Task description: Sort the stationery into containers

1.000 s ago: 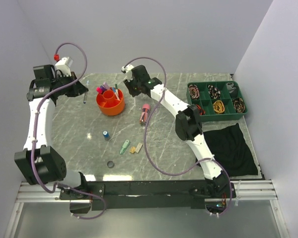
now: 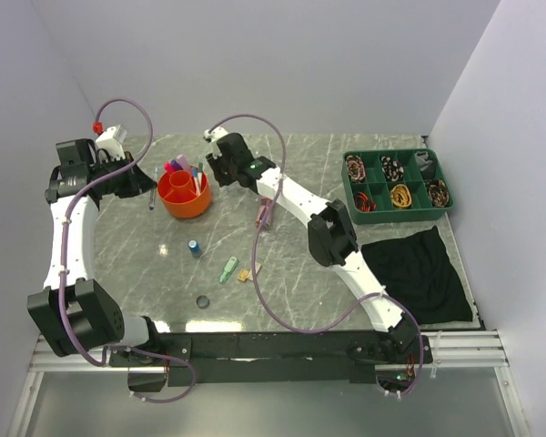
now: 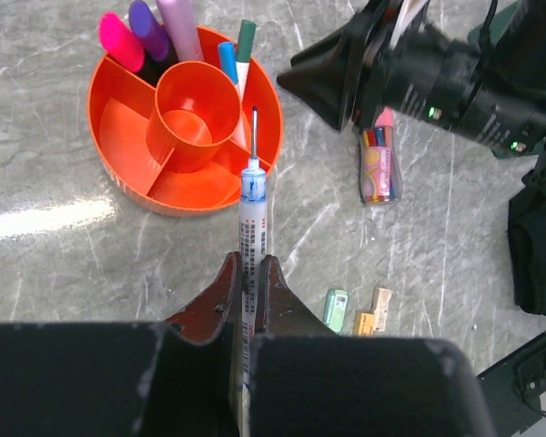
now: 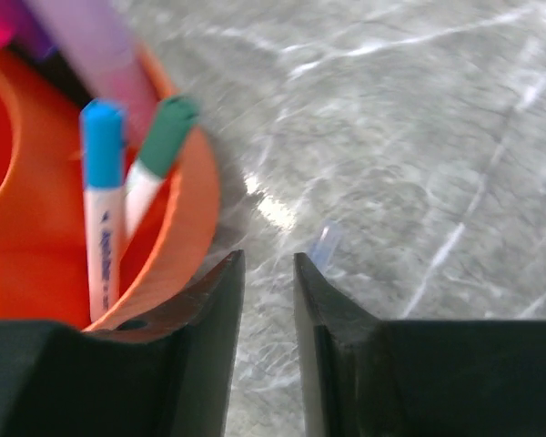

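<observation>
My left gripper is shut on a slim white pen (image 3: 253,223) with a bluish collar and thin tip, pointing away from the fingers. In the top view it hangs just left of the orange round holder (image 2: 189,209). Markers stand in the holder: pink, purple, lilac, a blue-capped marker (image 4: 103,205) and a green-capped marker (image 4: 164,137). Right of the holder, my right gripper is partly open, with nothing between its fingers. One finger (image 4: 223,300) overlaps the holder's rim in the right wrist view; whether they touch, I cannot tell.
A green compartment box (image 2: 399,217) with coiled bands stands at right, above a black cloth (image 2: 419,278). On the table lie a pink-topped pencil case (image 3: 379,173), a green item (image 2: 228,269), small erasers (image 2: 245,274), a blue bottle (image 2: 195,248) and a grey ring (image 2: 203,301).
The orange holder has slid left across the table with its markers. My right gripper has moved left too. The left gripper, still with the pen, has shifted slightly left and down.
</observation>
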